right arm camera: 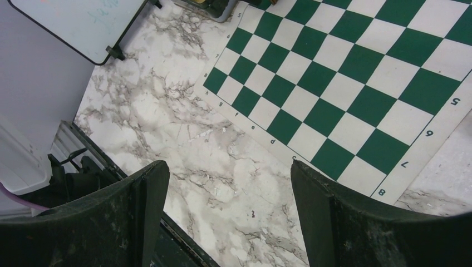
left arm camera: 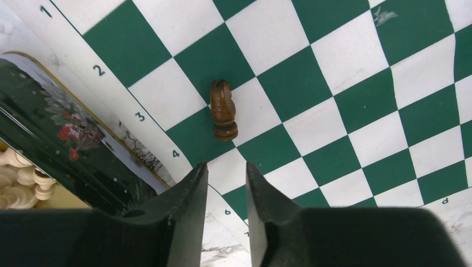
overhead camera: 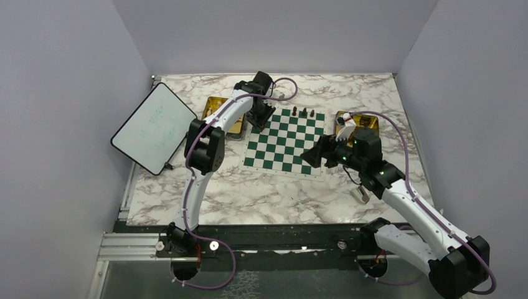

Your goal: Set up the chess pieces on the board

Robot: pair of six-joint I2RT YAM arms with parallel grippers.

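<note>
A brown knight (left arm camera: 224,114) lies on its side near the numbered edge of the green-and-white board (left arm camera: 362,133). My left gripper is just beside it in the left wrist view, fingers apart and empty. In the top view it is over the board's upper left. Several dark pieces (overhead camera: 303,112) stand on the back row. Pale pieces (left arm camera: 25,181) lie in a box at the left. My right gripper is open and empty over the front right of the board (right arm camera: 350,128).
A yellow box (overhead camera: 216,104) is left of the board, another (overhead camera: 367,120) right of it. A whiteboard (overhead camera: 152,128) lies at the far left. The marble table (overhead camera: 274,202) is clear in front.
</note>
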